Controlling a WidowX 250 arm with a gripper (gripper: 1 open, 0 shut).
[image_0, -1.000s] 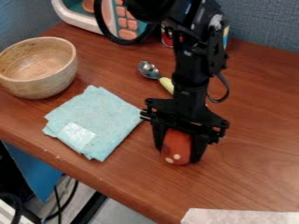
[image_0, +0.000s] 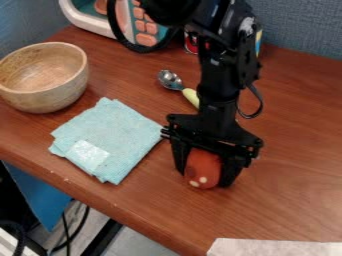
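My black gripper (image_0: 209, 166) reaches down to the wooden table, its fingers around a red object (image_0: 202, 172) with pale spots, which rests low at the table's surface, to the right of a folded light-blue cloth (image_0: 100, 140). The gripper appears shut on this red object, whose upper part is hidden by the gripper body.
A wooden bowl (image_0: 40, 80) stands at the left. Behind the gripper lies a spoon (image_0: 170, 79) with a yellow handle (image_0: 190, 97). A white and orange plastic item (image_0: 132, 22) is at the back. The table's right side (image_0: 301, 140) is clear; a pale sheet (image_0: 274, 247) lies at the front.
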